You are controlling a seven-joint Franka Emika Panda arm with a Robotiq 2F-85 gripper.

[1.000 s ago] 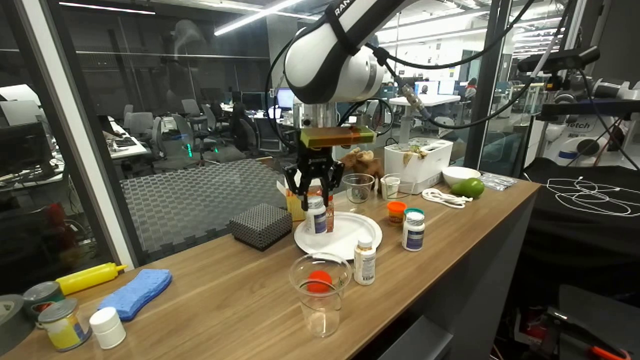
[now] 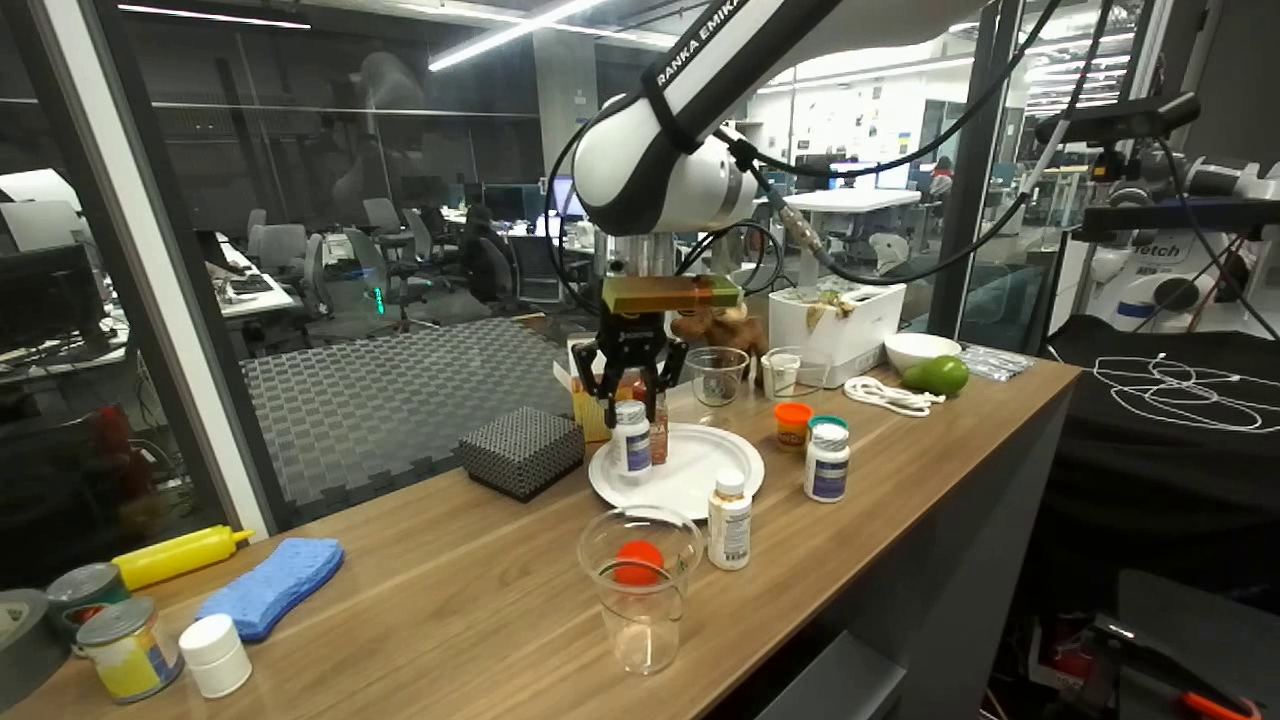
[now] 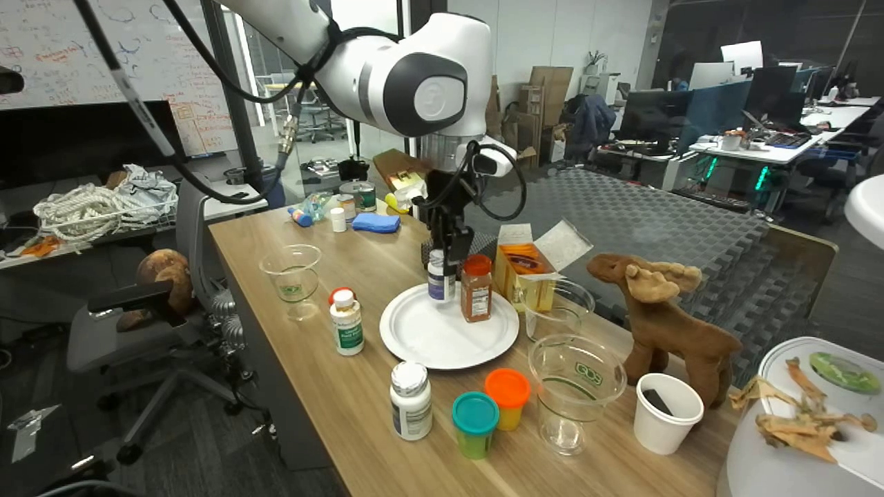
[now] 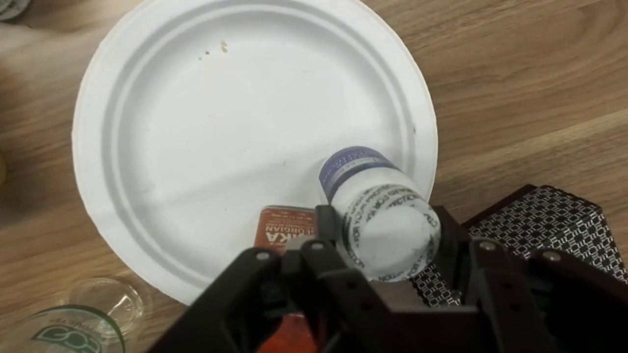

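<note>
A white bottle with a purple-blue label (image 4: 359, 170) is pinched by its white cap between the fingers of my gripper (image 2: 632, 410). It stands nearly upright over the edge area of the white paper plate (image 3: 414, 348); whether its base touches the plate I cannot tell. Close beside it on the plate is a spice jar with an orange-red lid (image 3: 476, 294). In the wrist view my own fingers partly cover this jar. The plate's other side is bare except for a few crumbs.
A black patterned box (image 2: 521, 451) and an open yellow carton (image 3: 530, 269) stand close by the plate. Round it are a green-label bottle (image 3: 348, 324), another white bottle (image 3: 411, 406), play-dough tubs (image 3: 474, 431) and clear cups (image 3: 572, 389). Open tabletop lies left of the black box in exterior view 1.
My gripper and the bottle in it have come down slightly, and the wrist has shifted a little. The plate and other things have stayed put.
</note>
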